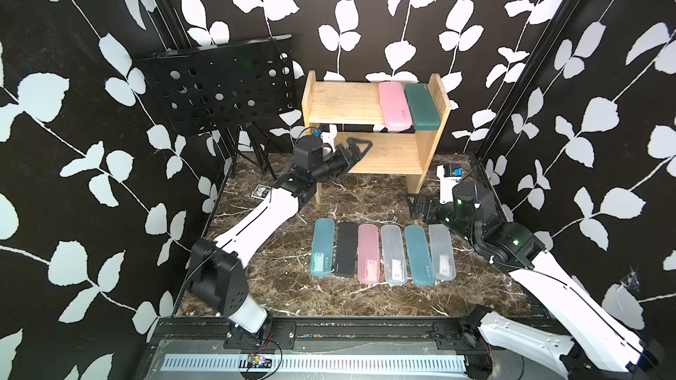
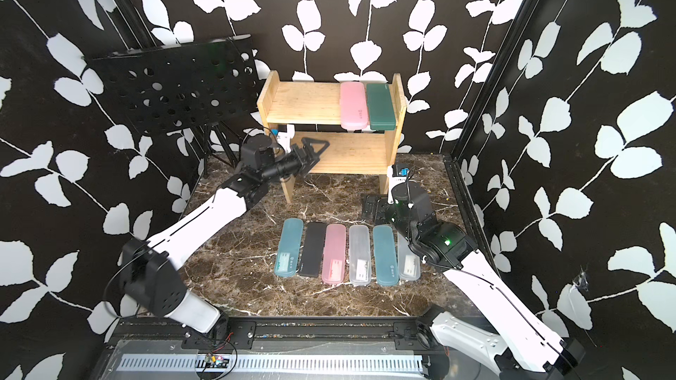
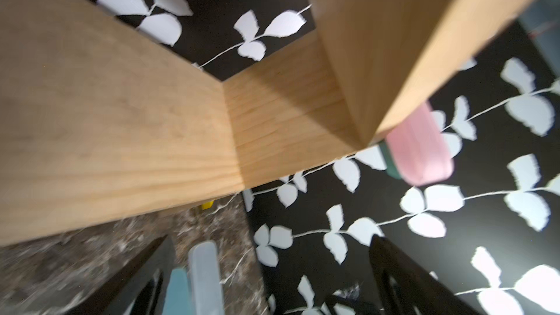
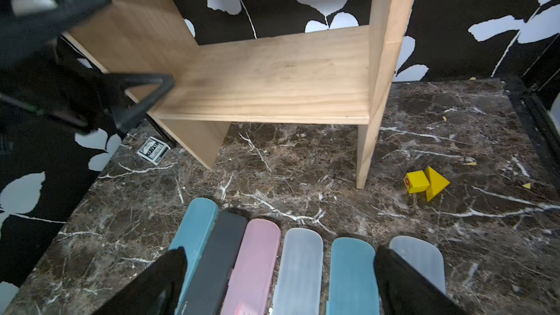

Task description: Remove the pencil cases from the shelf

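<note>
On the top board of the wooden shelf (image 1: 345,102), at its right end, lie a pink pencil case (image 1: 395,105) and a dark green one (image 1: 422,107) side by side. The lower board is bare. My left gripper (image 1: 364,146) is open and empty in front of the shelf's left half, between the two boards' heights. My right gripper (image 1: 412,207) stands open and empty above the table, before the shelf's right foot. A row of pencil cases lies on the table: teal (image 4: 195,227), black (image 4: 224,256), pink (image 4: 256,256), clear (image 4: 300,262), teal (image 4: 353,268) and clear (image 4: 420,259).
Two small yellow blocks (image 4: 425,182) lie right of the shelf's foot. A black perforated stand (image 1: 225,84) is at the back left, with a small card-like box (image 4: 153,150) near it. The table in front of the row is clear.
</note>
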